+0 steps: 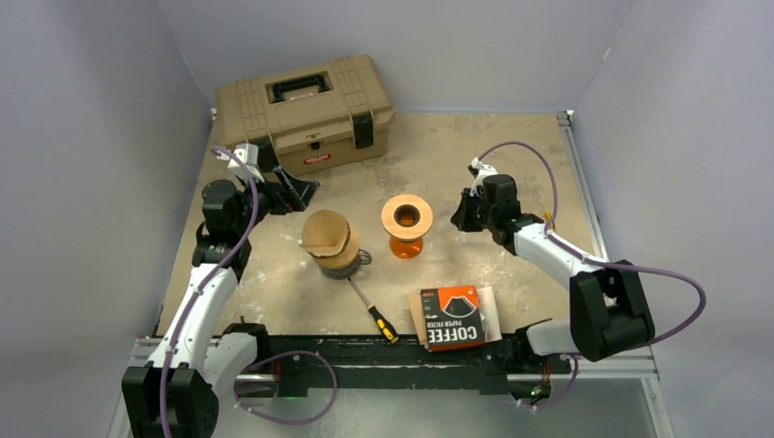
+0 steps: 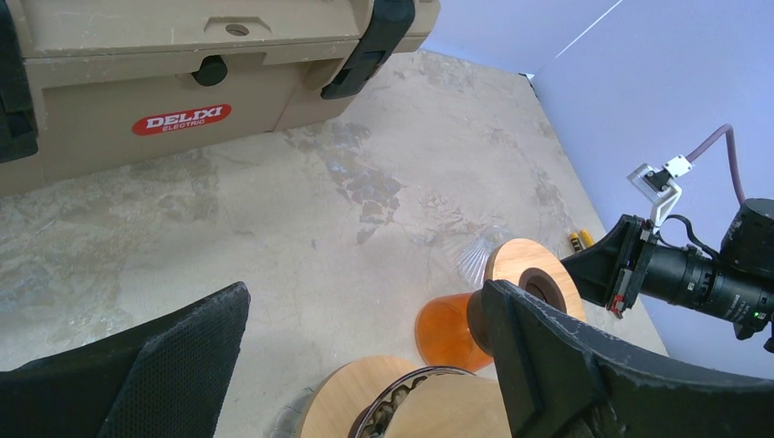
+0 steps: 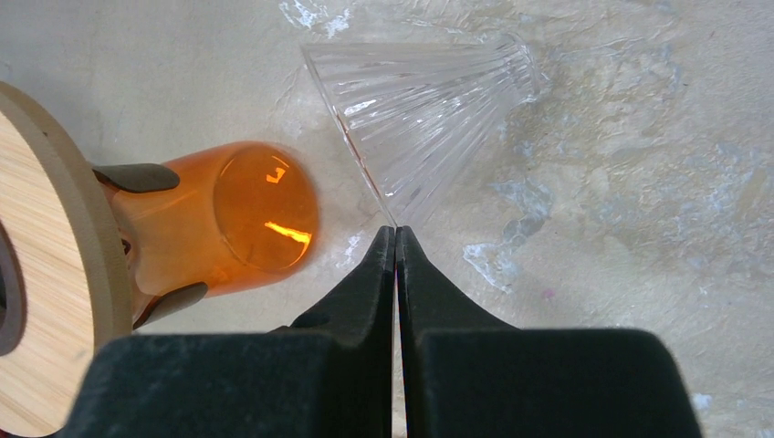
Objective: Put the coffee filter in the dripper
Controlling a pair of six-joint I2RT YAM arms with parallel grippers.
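Note:
In the right wrist view a clear ribbed cone dripper (image 3: 420,114) is on its side, its rim edge between my fingertips. My right gripper is shut with the cone's thin rim between its fingertips; the rest of the cone is outside them. To its left stands an orange glass server (image 3: 260,214) with a wooden collar (image 1: 407,216). My left gripper is open and empty, high at the left. Below it a brown paper filter (image 1: 324,233) sits on the other dripper, whose wooden collar (image 2: 351,397) shows in the left wrist view.
A tan toolbox (image 1: 301,109) fills the back left. In front lie a yellow-black screwdriver (image 1: 374,312) and a coffee filter box (image 1: 453,318) over loose papers (image 1: 489,310). The back right of the table is clear.

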